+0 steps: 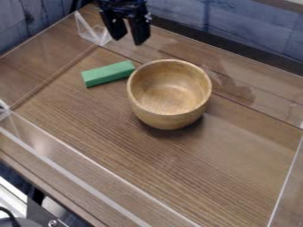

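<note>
My black gripper (120, 34) is at the top of the view, toward the back of the wooden table, its fingers apart with nothing seen between them. In front of it, slightly left of centre, a green rectangular block (109, 74) lies flat. A large tan round bowl (168, 110) stands right of the block, with nothing visible inside.
Bare wooden table (142, 177) fills the front and the right side. The left part of the table is clear too. A small pale patch lies at the back, left of the gripper.
</note>
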